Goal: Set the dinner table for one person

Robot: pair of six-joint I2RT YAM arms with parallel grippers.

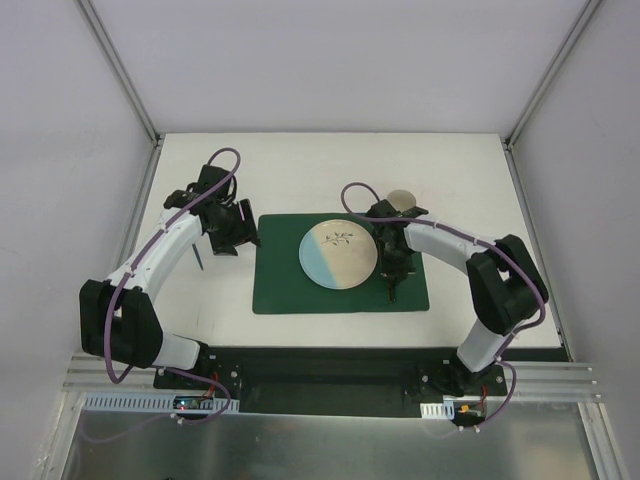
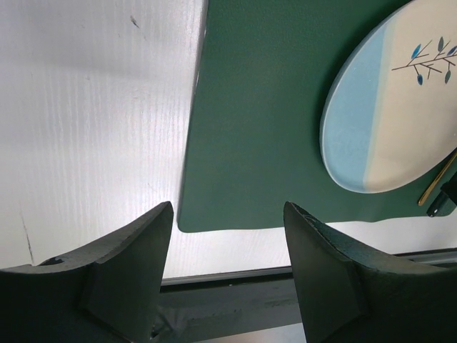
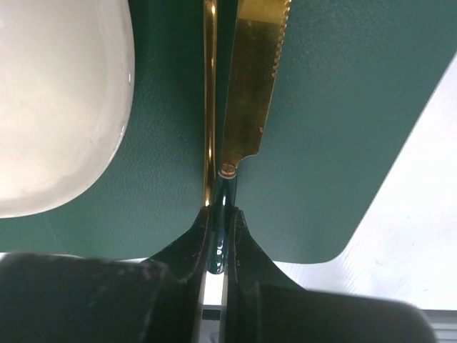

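The plate, cream with a pale blue side and a leaf sprig, lies on the green placemat. To its right my right gripper is shut on the dark handle of a gold-bladed knife. Just left of the blade runs a thin gold utensil, its lower end near the finger; whether they touch, I cannot tell. My left gripper stands open with nothing between its fingers, around the placemat's left edge. A cup is behind the right gripper, partly covered by the arm.
A thin dark utensil lies on the white table left of the placemat, beside the left arm. The back of the table is mostly clear. A dark gap runs along the front edge.
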